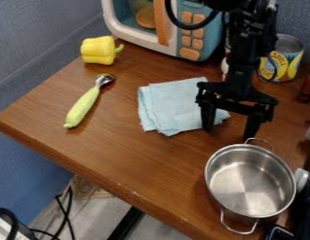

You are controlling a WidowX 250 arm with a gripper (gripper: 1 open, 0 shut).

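Observation:
The black gripper hangs at the right side of the table, its fingers open and pointing down, over the right part of a folded light blue cloth. A steel pot with two handles sits in front of it, at the near right. A green-handled scoop or spoon lies on the left, and a yellow pepper is at the back left.
A toy microwave stands at the back, with a can to its right and a small red bottle at the right edge. The wooden table is clear at the front left.

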